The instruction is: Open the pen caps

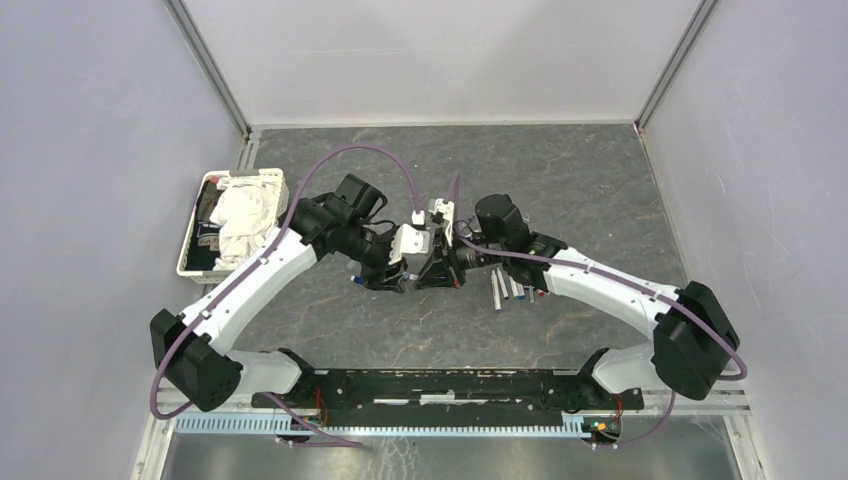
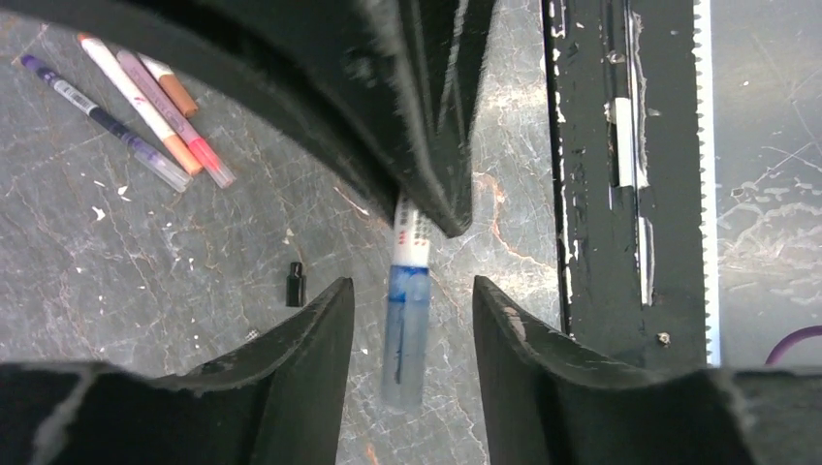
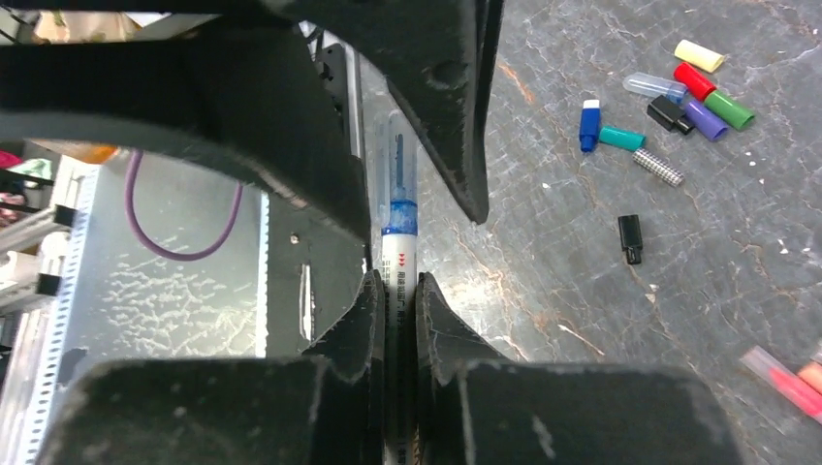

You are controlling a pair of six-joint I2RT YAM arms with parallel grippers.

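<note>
A white marker (image 3: 399, 266) with a clear, blue-banded cap (image 2: 405, 334) is held between the two arms. My right gripper is shut on its white body. In the left wrist view the cap end lies between the spread fingers of my left gripper, with a gap on either side. The cap is still on the body. From above, both grippers meet near the table's middle, the left gripper (image 1: 398, 280) and right gripper (image 1: 428, 280) hiding most of the marker.
Loose caps, including a red cap (image 3: 694, 79) and a black cap (image 3: 630, 238), lie on the table. Several capped or bare pens (image 1: 497, 290) lie beneath the right arm. A white basket (image 1: 183, 255) with cloth stands at the left.
</note>
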